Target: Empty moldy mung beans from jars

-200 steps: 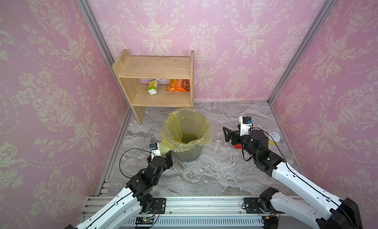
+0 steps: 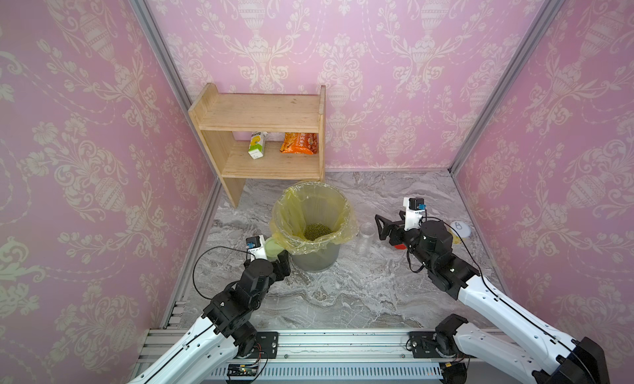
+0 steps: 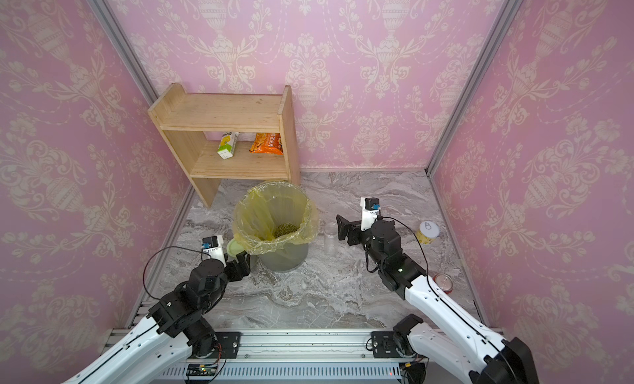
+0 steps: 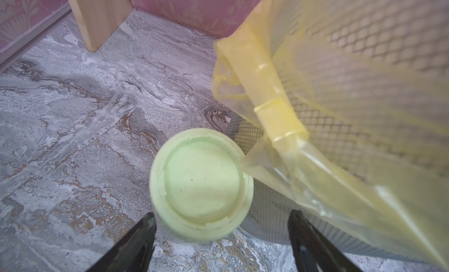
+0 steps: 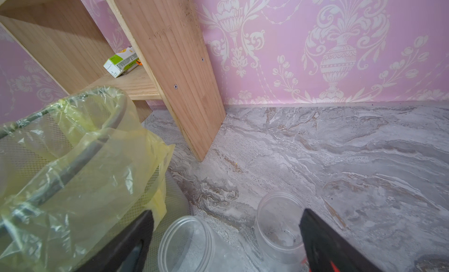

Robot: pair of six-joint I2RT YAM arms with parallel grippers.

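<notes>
The bin [image 2: 310,258] with yellow liner [image 4: 327,169] stands centre, dark green beans [image 2: 318,230] inside. A pale green-lidded container [image 4: 201,183] stands at its left side. My left gripper is open around that lid, fingers apart, not visibly gripping. My right gripper is open right of the bin, above clear empty jars [image 5: 278,225] [image 5: 184,246].
A wooden shelf [image 2: 257,109] with a carton and orange bag stands behind the bin. At right are a lidded jar [image 3: 428,230] and another jar [image 3: 443,283]. The front middle table is clear.
My left gripper and arm have shifted slightly left and up. The right gripper has moved very slightly; the bin looks unchanged.
</notes>
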